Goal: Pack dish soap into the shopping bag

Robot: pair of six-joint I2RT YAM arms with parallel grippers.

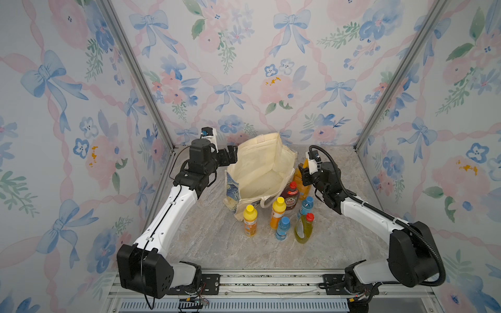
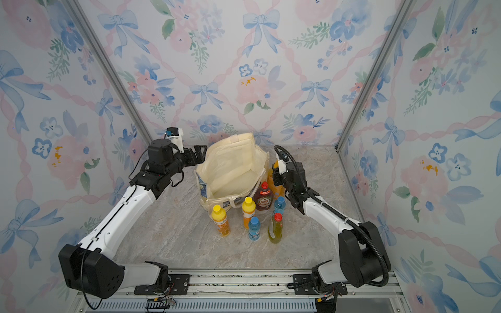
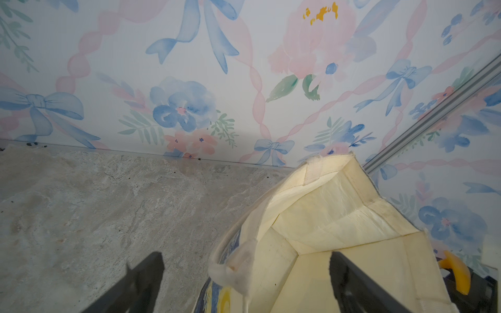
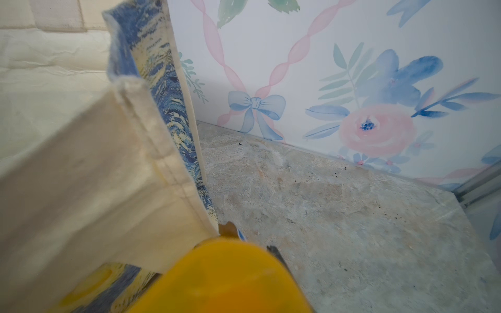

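Observation:
The cream shopping bag (image 1: 261, 174) stands wide open at the middle of the table, its printed outside showing at the lower left. Close beside its right wall is an orange bottle (image 1: 304, 192), apparently the dish soap. My right gripper (image 1: 303, 176) is shut on that bottle, partly covering its upper part in the top views. In the right wrist view, its blurred yellow-orange top (image 4: 224, 276) fills the bottom, with one dark finger (image 4: 277, 256) just showing. My left gripper (image 1: 228, 156) is open and empty by the bag's left rim; a bag handle (image 3: 236, 268) shows between its fingers.
In front of the bag stand two yellow-capped bottles (image 1: 250, 221), a brown red-capped bottle (image 2: 263, 198), two blue bottles (image 2: 254, 229) and a green red-capped bottle (image 1: 303, 229). Bare table (image 4: 339, 208) lies right of the bag and also left of it.

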